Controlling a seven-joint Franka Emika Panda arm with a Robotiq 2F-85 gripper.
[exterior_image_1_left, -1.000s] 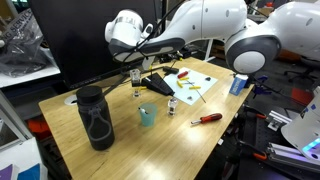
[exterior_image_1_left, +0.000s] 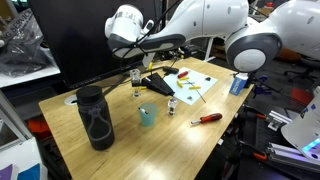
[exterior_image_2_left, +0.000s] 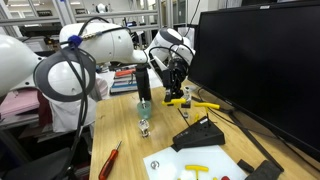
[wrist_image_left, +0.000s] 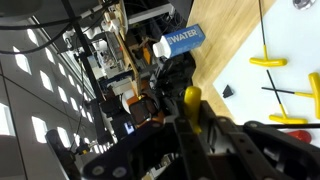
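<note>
Between my gripper's fingers is a yellow piece (wrist_image_left: 193, 106), seen close up in the wrist view; its far end is hidden by the black gripper. In exterior view 2 the gripper (exterior_image_2_left: 175, 92) is over the far part of the table with yellow (exterior_image_2_left: 179, 101) at its tips, near a longer yellow bar (exterior_image_2_left: 206, 105). Whether the held piece touches the table, I cannot tell. Several yellow hex-type tools (wrist_image_left: 268, 62) lie on a white sheet (wrist_image_left: 248, 96).
A black cylinder (exterior_image_1_left: 97, 118), a teal cup (exterior_image_1_left: 148, 115) and a small white bottle (exterior_image_1_left: 171, 106) stand on the wooden table. A red-handled screwdriver (exterior_image_1_left: 207, 119) lies near the front. Beside the sheet sits a black tray (exterior_image_2_left: 199, 135). The front left tabletop has the black cylinder on it.
The arm has shifted only slightly over the back of the table. The objects on the tabletop look unmoved.
</note>
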